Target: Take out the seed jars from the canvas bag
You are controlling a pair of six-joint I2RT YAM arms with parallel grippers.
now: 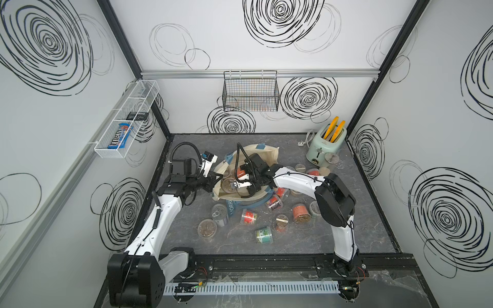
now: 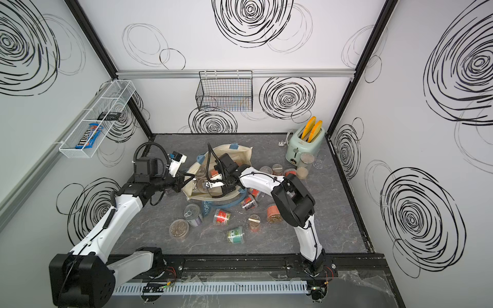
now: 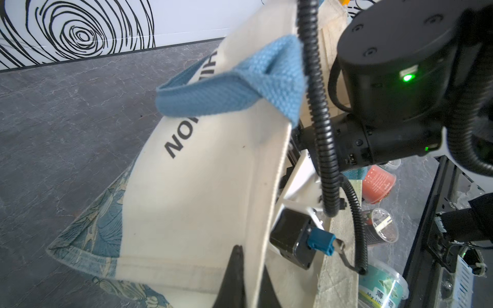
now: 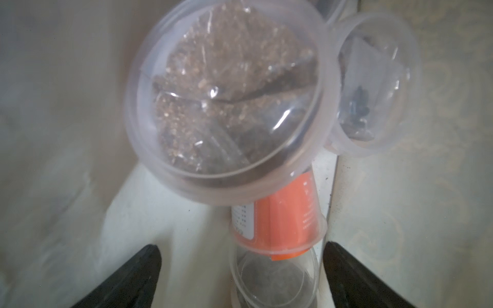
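The canvas bag (image 1: 267, 151) stands open mid-table. My left gripper (image 1: 219, 175) is at its left side, shut, with the bag's cream edge between or against its fingertips in the left wrist view. My right gripper is down inside the bag, fingers wide open. Below it lie a clear jar of brown seed (image 4: 231, 77), a smaller jar (image 4: 375, 92), an orange-labelled jar (image 4: 277, 210) and an empty-looking clear container (image 4: 272, 279). In the top views the right arm hides much of the bag's inside.
Several jars, such as a green-labelled one (image 1: 264, 235) and an orange one (image 1: 301, 213), lie in front and right of the bag. A toaster (image 1: 321, 148) stands at back right. Wire baskets (image 1: 250, 92) hang on the walls. The table's left rear is fairly clear.
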